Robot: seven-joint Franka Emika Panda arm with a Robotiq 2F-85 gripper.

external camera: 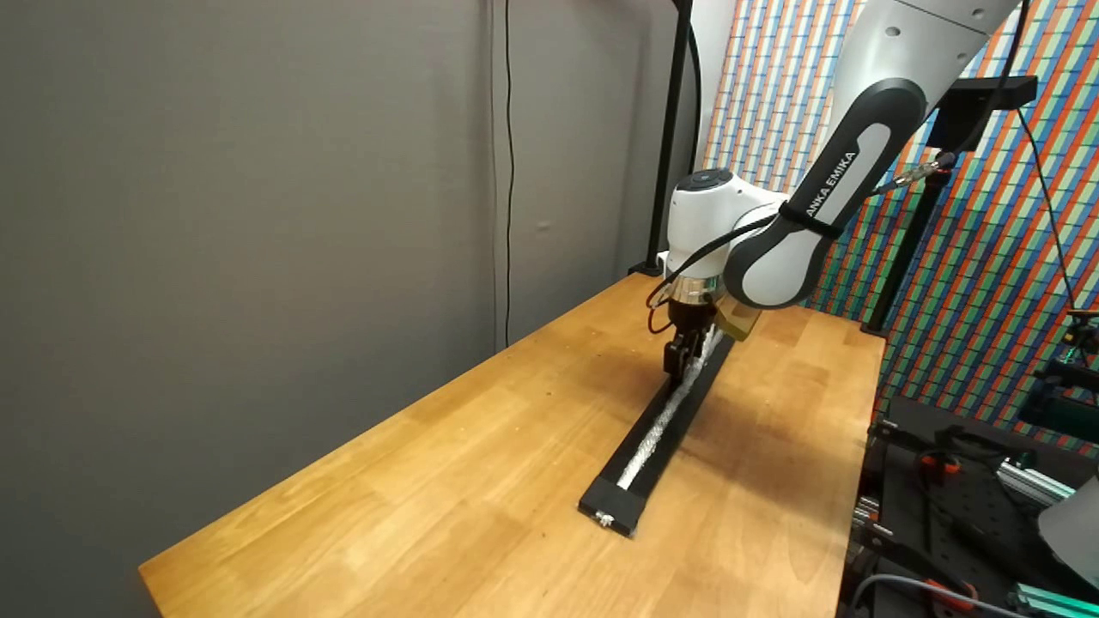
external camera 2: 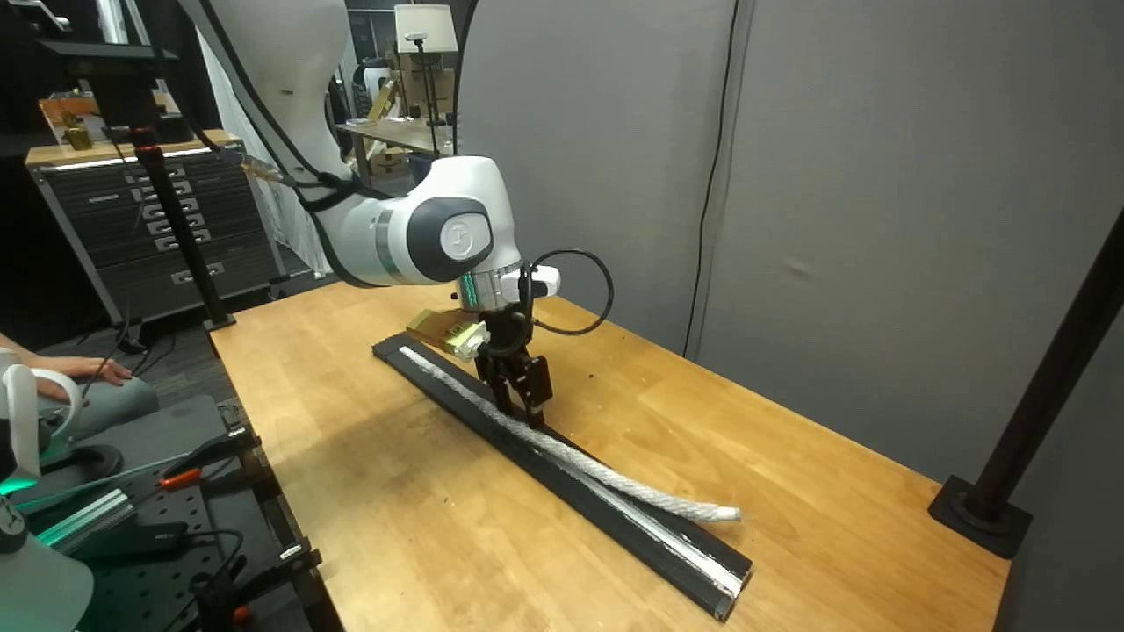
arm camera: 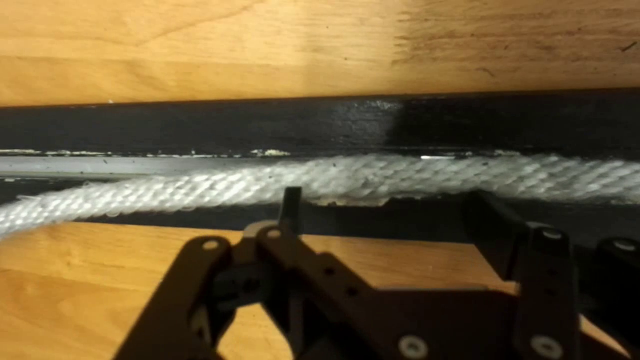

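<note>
A long black channel [external camera 2: 590, 506] lies across the table with a pale groove [external camera 2: 674, 548] along its middle. A white braided rope [external camera 2: 622, 484] follows part of the groove, then slants off so that its loose end [external camera 2: 723, 513] lies beyond the channel's edge. My gripper points down at the channel, its fingers spread along the rope's length. In the wrist view, one finger [arm camera: 291, 207] reaches the rope's lower edge and the other [arm camera: 495, 225] sits close to it. Nothing is visibly clamped between them. Contact with the rope is unclear.
The wooden table [external camera: 412, 494] is bare on both sides of the channel except for the rope's loose end. A grey wall [external camera: 309, 206] runs along one long edge. Black posts [external camera 2: 1001, 442] stand at the table's corners. A yellowish block [external camera 2: 437, 326] shows beside the gripper's mount.
</note>
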